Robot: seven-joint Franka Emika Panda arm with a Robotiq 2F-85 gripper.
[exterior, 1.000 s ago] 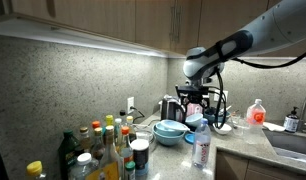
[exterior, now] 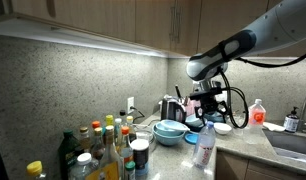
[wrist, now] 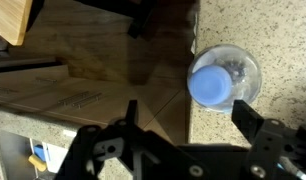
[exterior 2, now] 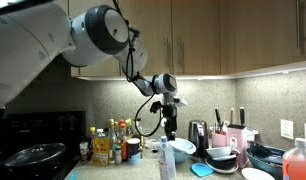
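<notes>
A clear plastic bottle (exterior: pixel 203 149) with a light-blue cap stands upright near the counter's front edge. It also shows in exterior view 2, as a clear bottle (exterior 2: pixel 166 160) at the counter edge. The wrist view looks down on its blue cap (wrist: pixel 210 86), with the round clear body around it. My gripper is open, its two dark fingers wide apart and nothing between them. The cap lies beyond the fingertips in that view, nearer the right finger. In exterior view 1 the gripper appears above the bottle; the exact gap cannot be told.
Light-blue bowls (exterior: pixel 170 131) sit behind the bottle by the wall. Several bottles and jars crowd the counter's left part, among them a dark-labelled can (exterior: pixel 141 152). A clear jug (exterior: pixel 257 114) stands near the sink (exterior: pixel 291 145). Counter around the bottle's right side is mostly bare.
My arm has come lower and toward the right in exterior view 1, bringing the gripper nearer the bottle's top. The bottle still stands upright in about the same place.
</notes>
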